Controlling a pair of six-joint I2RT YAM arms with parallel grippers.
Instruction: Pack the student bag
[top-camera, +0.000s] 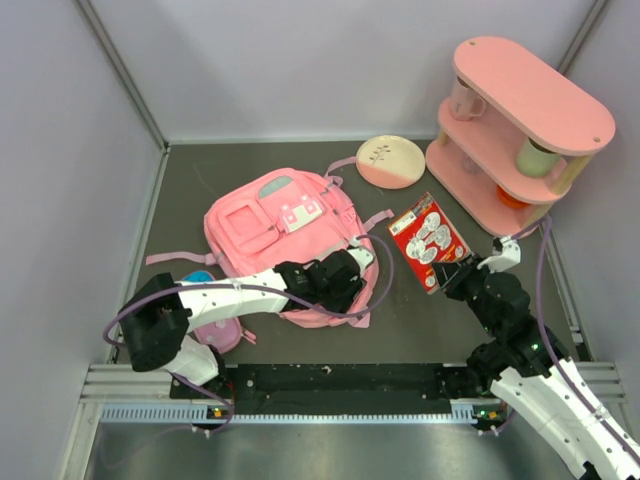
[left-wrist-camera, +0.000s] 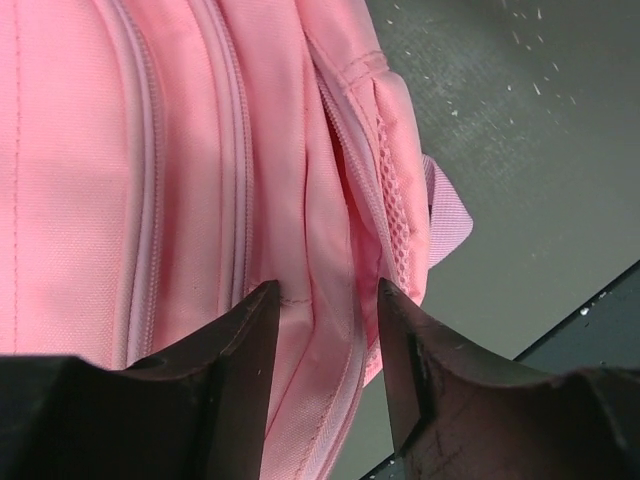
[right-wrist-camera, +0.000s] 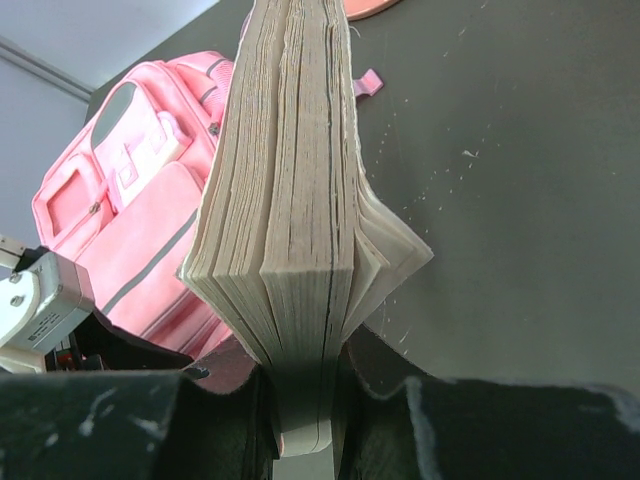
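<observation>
The pink school bag (top-camera: 265, 220) lies flat on the dark table, left of centre in the top view. Over its near right part is my left gripper, open, its two fingers on either side of the bag's zipped edge (left-wrist-camera: 345, 150). A narrow gap shows beside that zip. My right gripper is shut on a thick book (right-wrist-camera: 290, 180) with worn page edges. From above, the red cover of the book (top-camera: 428, 240) shows to the right of the bag. The left fingertips are hidden by the arm in the top view.
A pink shelf (top-camera: 535, 90) with cups stands at the back right. Near it lies a round plate (top-camera: 391, 162). A small pink pouch (top-camera: 218, 335) sits at the left, partly under the left arm. Bare table lies between bag and right arm.
</observation>
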